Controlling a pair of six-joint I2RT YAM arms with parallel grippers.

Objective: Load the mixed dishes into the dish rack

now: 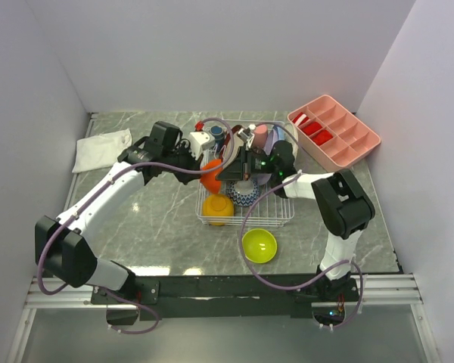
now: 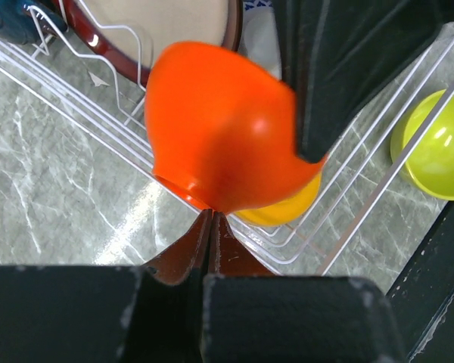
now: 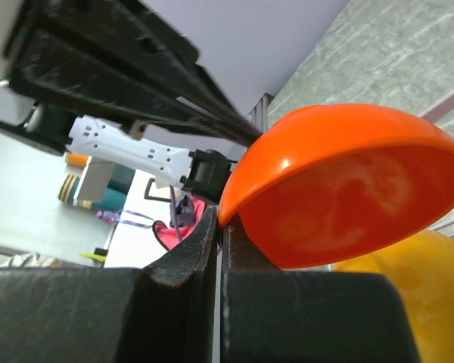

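An orange bowl is held tilted over the left part of the dish rack by my right gripper, shut on its rim. My left gripper is shut at the bowl's lower edge in the left wrist view; I cannot tell whether anything is between its fingers. Below the orange bowl a yellow bowl sits in the rack, beside a blue-patterned dish. Plates and cups stand at the rack's back.
A green bowl is on the counter in front of the rack. A pink divided bin stands back right, a white cloth back left. The left counter is otherwise clear.
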